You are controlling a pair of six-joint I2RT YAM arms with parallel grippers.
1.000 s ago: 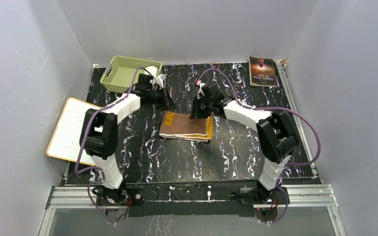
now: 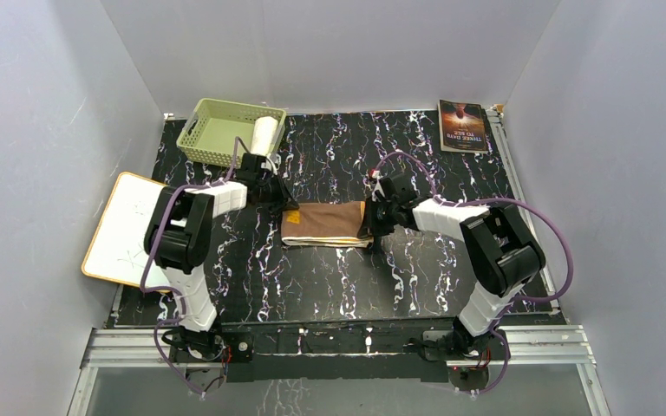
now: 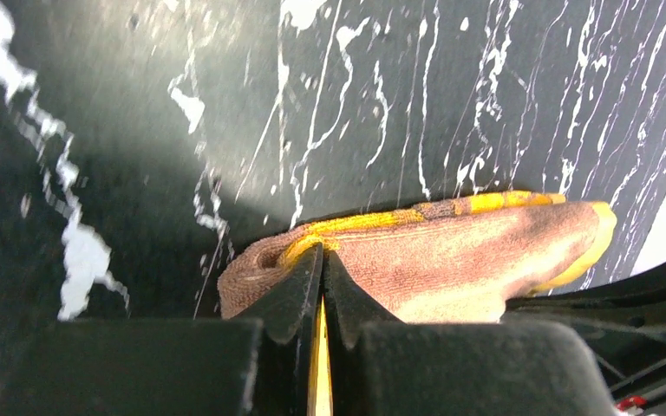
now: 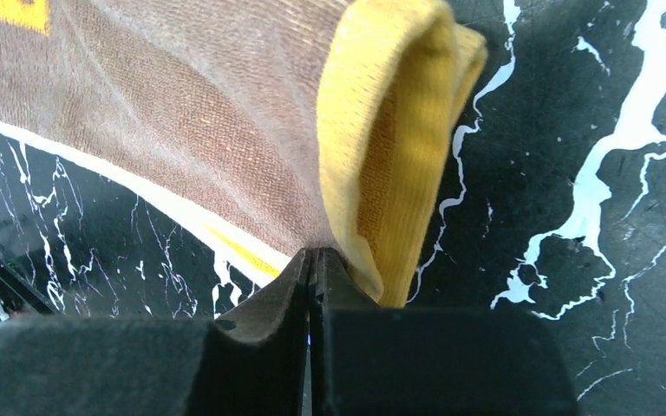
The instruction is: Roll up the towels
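A brown towel (image 2: 325, 222) with yellow and white edging lies folded flat in the middle of the dark table. My left gripper (image 2: 289, 206) is shut at its upper left corner; in the left wrist view its fingertips (image 3: 312, 260) press into the towel's edge. My right gripper (image 2: 366, 230) is shut at the towel's right end; in the right wrist view its fingertips (image 4: 299, 277) sit low on the cloth beside a folded-up yellow edge (image 4: 355, 104). Cloth lies between each pair of fingers.
A green basket (image 2: 212, 130) with a white roll (image 2: 264, 132) stands at the back left. A white board (image 2: 121, 230) lies at the left, a book (image 2: 462, 130) at the back right. The table in front of the towel is clear.
My left gripper has come down onto the towel's upper left corner and a little leftward. My right gripper has moved right and toward the front, to the towel's right end.
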